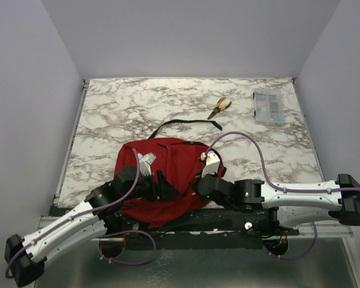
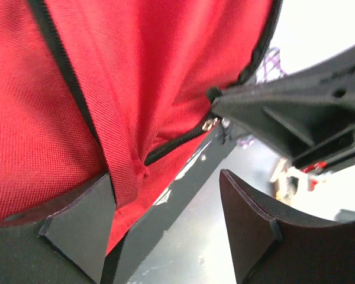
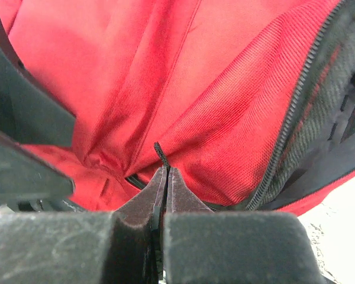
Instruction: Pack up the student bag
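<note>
The red bag [image 1: 145, 157] lies on the table's front part, with a black zipper edge [image 3: 291, 130] beside a dark opening in the right wrist view. My right gripper is shut on a thin black zipper pull [image 3: 161, 155], whose tip pokes out above the fingertips. In the left wrist view a zipper line [image 2: 176, 145] runs to that gripper's dark fingertips. My left gripper is open, its left finger against the red fabric and nothing gripped. Its spread fingers [image 3: 29, 100] also show at the left of the right wrist view.
Yellow-handled pliers [image 1: 218, 108] and a clear plastic box [image 1: 268, 107] lie toward the back right. A black strap [image 1: 183, 121] stretches behind the bag. Bare marble table [image 1: 132, 102] is free at the back. Both grippers are close together over the bag's front.
</note>
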